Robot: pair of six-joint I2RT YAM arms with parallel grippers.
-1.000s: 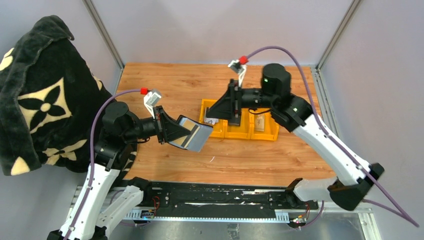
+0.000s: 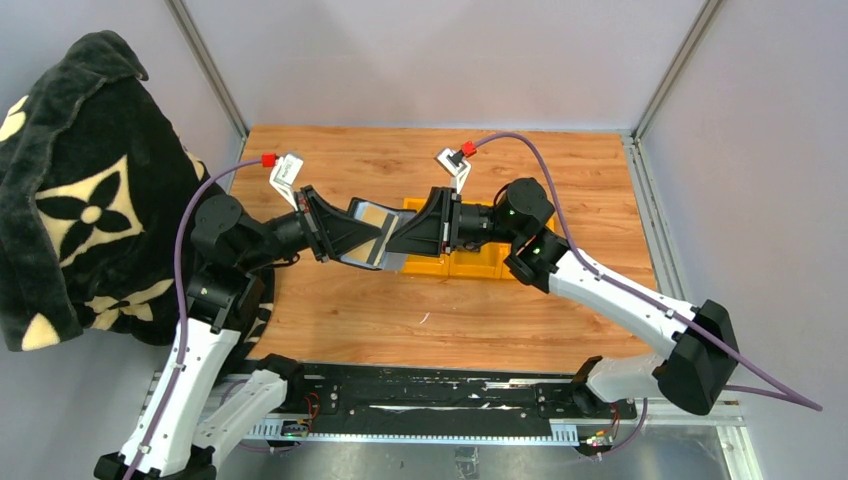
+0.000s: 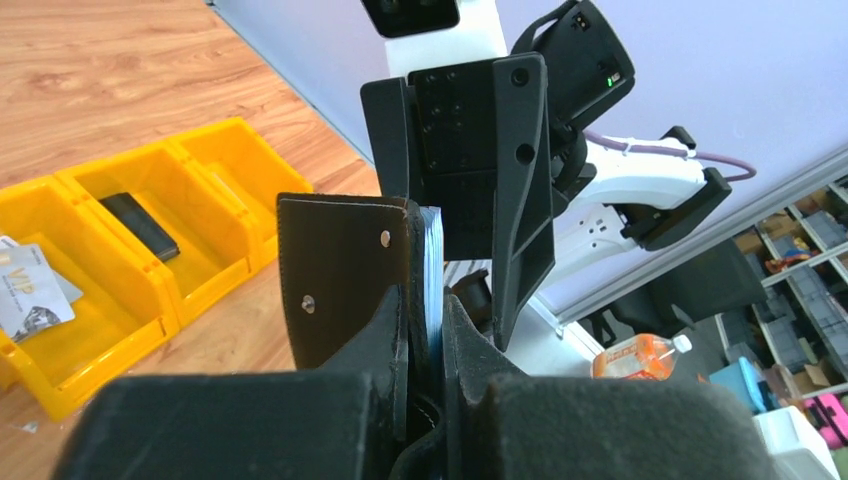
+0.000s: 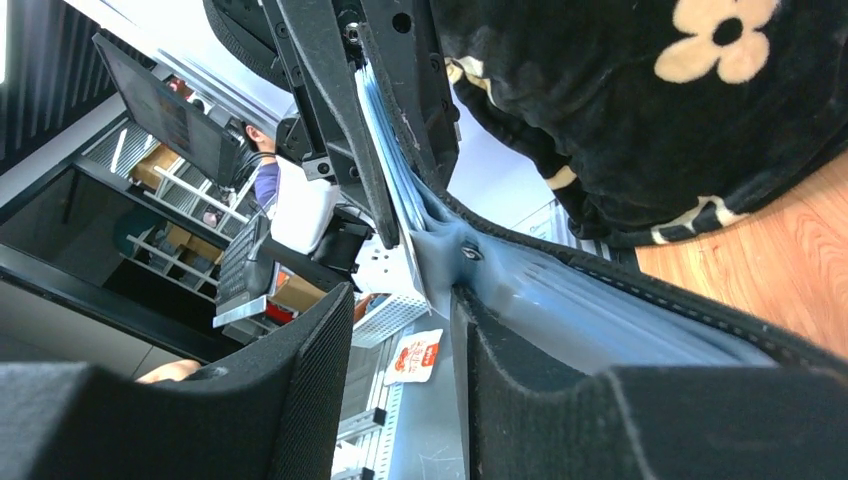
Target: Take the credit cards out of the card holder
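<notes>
The card holder (image 3: 340, 275) has a dark brown snap cover and pale blue clear sleeves (image 3: 433, 265). My left gripper is shut on it and keeps it above the table. A beige card with dark stripes (image 2: 371, 218) shows through a sleeve in the top view. My right gripper (image 2: 391, 246) is at the holder's free end, its tips close to the left gripper's. In the right wrist view its fingers (image 4: 318, 370) stand apart, with a sleeve edge (image 4: 428, 285) at the gap. Whether they touch it, I cannot tell.
Below the grippers sits a yellow divided tray (image 2: 475, 266). In the left wrist view one compartment holds pale cards (image 3: 30, 290), another a black flat item (image 3: 140, 224). A dark blanket (image 2: 90, 200) lies to the left. The table's front (image 2: 420, 330) is mostly bare.
My right gripper has moved left from over the tray to the holder's free end, covering part of the sleeves. The left gripper has shifted slightly up and left with the holder.
</notes>
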